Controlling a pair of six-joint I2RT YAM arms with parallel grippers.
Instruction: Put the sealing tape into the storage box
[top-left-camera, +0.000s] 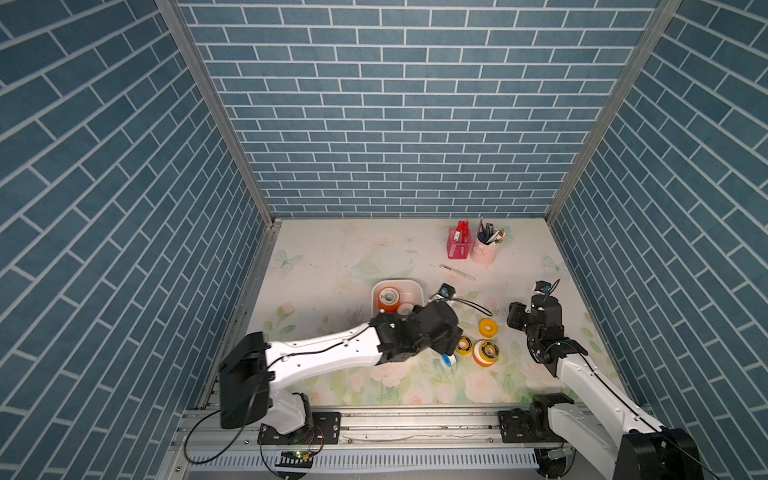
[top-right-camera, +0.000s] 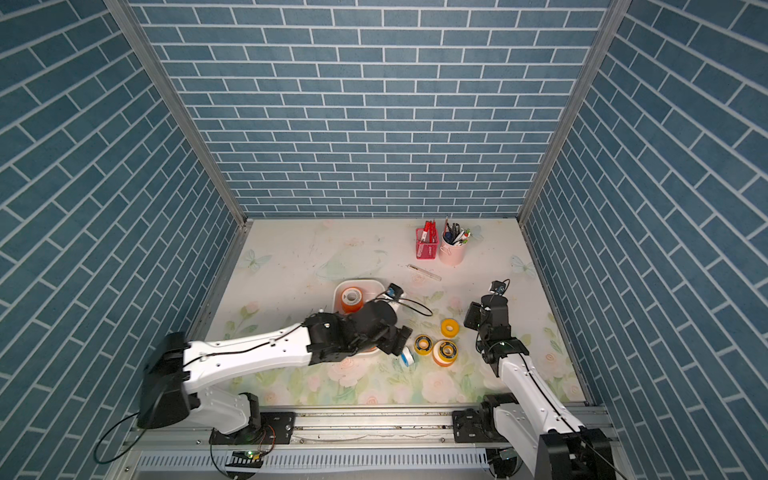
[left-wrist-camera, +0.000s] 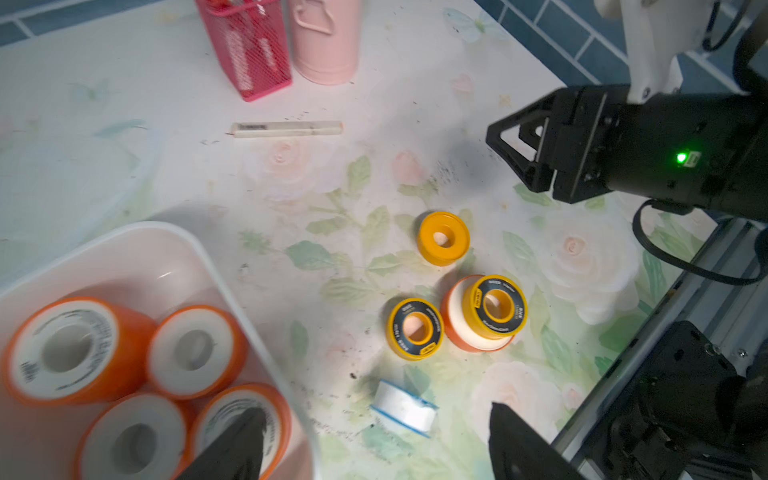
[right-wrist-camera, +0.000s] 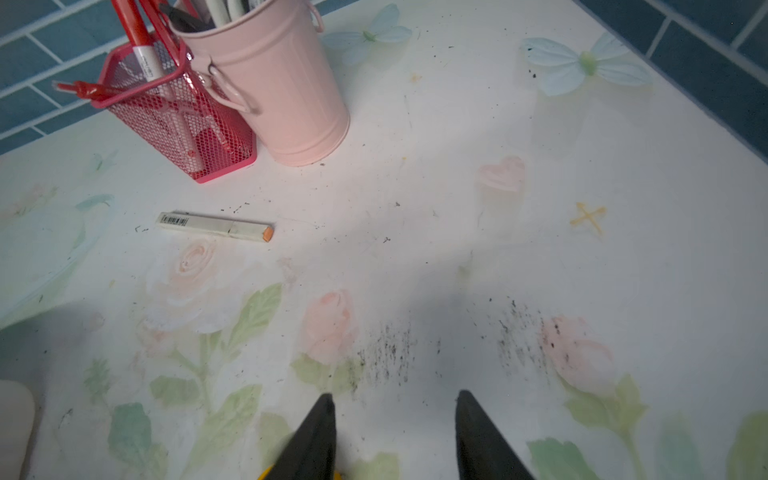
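Several orange-and-white tape rolls (left-wrist-camera: 192, 352) stand in the white storage box (left-wrist-camera: 204, 260), at the left of the left wrist view. To its right on the table lie a blue-and-white roll (left-wrist-camera: 404, 409), a yellow-and-black roll (left-wrist-camera: 414, 345), a plain yellow roll (left-wrist-camera: 436, 260), and another yellow-and-black roll (left-wrist-camera: 516, 308) stacked on an orange-and-white roll (left-wrist-camera: 454, 320). My left gripper (top-left-camera: 452, 342) hovers near the blue-and-white roll, fingers parted and empty. The right gripper is apart from the rolls, right of them, its fingers spread over bare table.
A pink mesh basket (right-wrist-camera: 184, 120) and a pink bucket (right-wrist-camera: 276, 88) of pens stand at the back. A thin white stick (right-wrist-camera: 216, 226) lies in front of them. The table's back left is clear; the left arm (top-left-camera: 328, 345) covers part of the box.
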